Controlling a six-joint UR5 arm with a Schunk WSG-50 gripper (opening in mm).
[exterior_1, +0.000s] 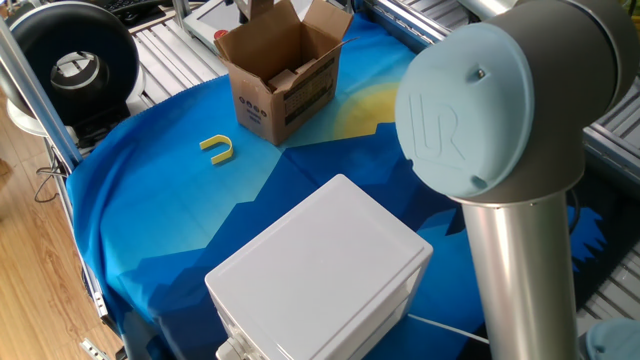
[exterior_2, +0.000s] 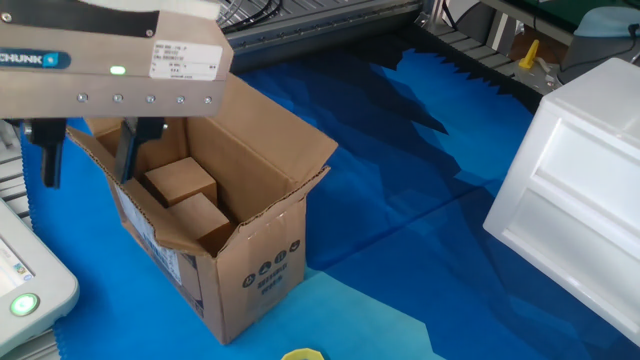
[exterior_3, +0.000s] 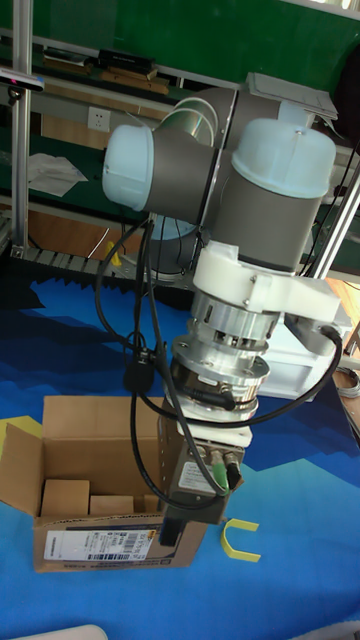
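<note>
In exterior view 2 my gripper (exterior_2: 87, 180) hangs at the label side of an open cardboard box (exterior_2: 262, 275). Its two dark fingers stand well apart with nothing visible between them, so it is open. One finger (exterior_2: 127, 150) overlaps the box's near flap in that view; whether they touch cannot be told. Two brown blocks (exterior_2: 182, 180) lie inside the box. A yellow U-shaped piece (exterior_1: 217, 150) rests on the blue cloth beside the box, and exterior view 3 shows this yellow piece (exterior_3: 241, 541) to the right of the gripper.
A white drawer unit (exterior_1: 320, 265) stands on the cloth (exterior_1: 150, 215), across from the cardboard box. Beside the box in exterior view 2 is a teach pendant (exterior_2: 30, 290). A round black object (exterior_1: 75, 65) sits past the cloth's edge. Open cloth lies around the yellow piece.
</note>
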